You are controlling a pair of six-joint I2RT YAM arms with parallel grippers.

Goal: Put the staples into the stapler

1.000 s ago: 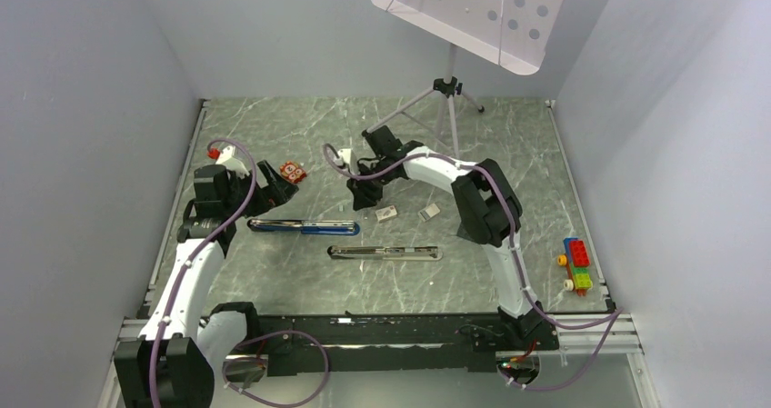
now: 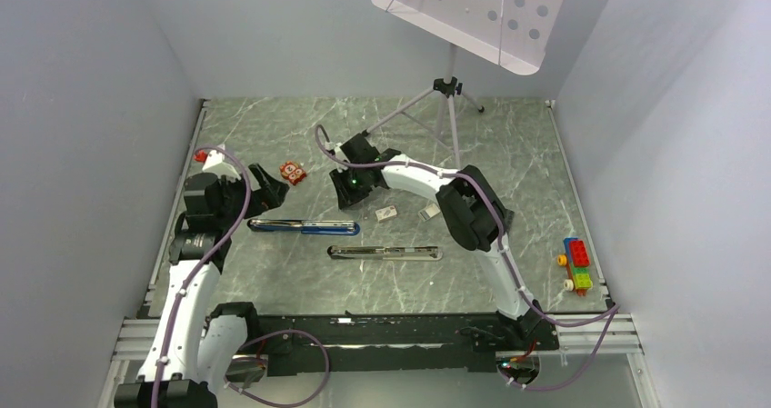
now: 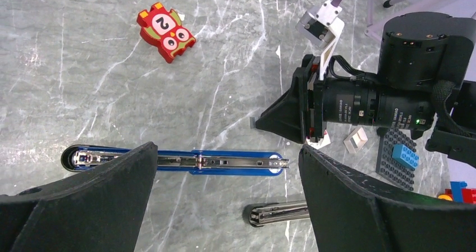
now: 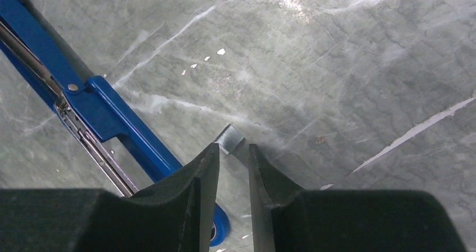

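Note:
A small silver strip of staples (image 4: 229,137) lies on the table just at the fingertips of my right gripper, which is part open above it. A blue stapler (image 2: 318,229) lies lengthwise at centre-left, its metal channel showing; in the right wrist view it runs along the left side. A second, silver-grey stapler (image 2: 409,253) lies nearer the front. My left gripper is open above the blue stapler's area, with nothing between its fingers. In the left wrist view my right gripper reaches down beside the staples.
A red owl toy (image 2: 293,172) sits behind the blue stapler. Two small boxes (image 2: 386,213) lie right of centre, a toy vehicle (image 2: 578,267) at the far right. A tripod stand (image 2: 453,126) occupies the back right. The table's front middle has the silver-grey stapler on it.
My right gripper has shifted left, down onto the staples near the blue stapler. My left arm has moved slightly back toward the front-left.

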